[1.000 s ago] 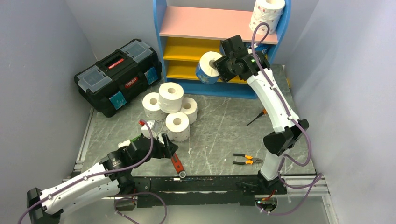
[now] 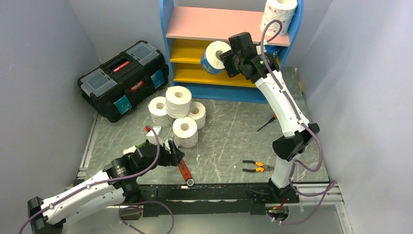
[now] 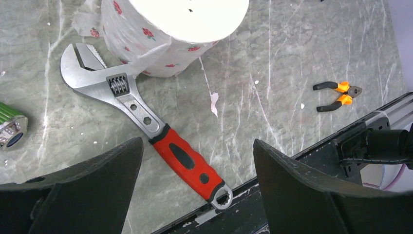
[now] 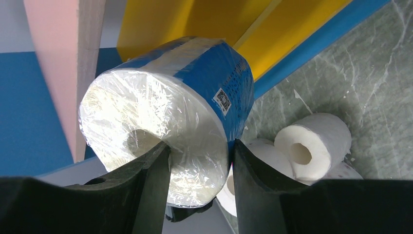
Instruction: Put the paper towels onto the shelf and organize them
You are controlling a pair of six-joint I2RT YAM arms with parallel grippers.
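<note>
In front of the shelf's (image 2: 214, 22) yellow levels hangs a blue-wrapped paper roll (image 2: 211, 59), its rim pinched by my right gripper. The right wrist view shows the roll (image 4: 224, 78) tilted, with clear film over its end. A rose-patterned white roll (image 2: 280, 14) stands on the pink top board at the right. On the counter several white rolls (image 2: 178, 97) are clustered, one resting on the others. My left gripper is low over the counter, its fingers apart with nothing held; a patterned roll (image 3: 146, 44) stands beyond them.
A red-handled wrench (image 3: 190, 163) lies below my left gripper. Pliers (image 2: 258, 166) and a screwdriver (image 2: 268, 122) lie on the right of the counter. A black toolbox (image 2: 124, 80) fills the back left. Clear counter spans the middle right.
The right gripper has carried the blue-wrapped roll slightly left and up toward the back, along the shelf front. The left arm stays nearly still; the clustered rolls have not moved.
</note>
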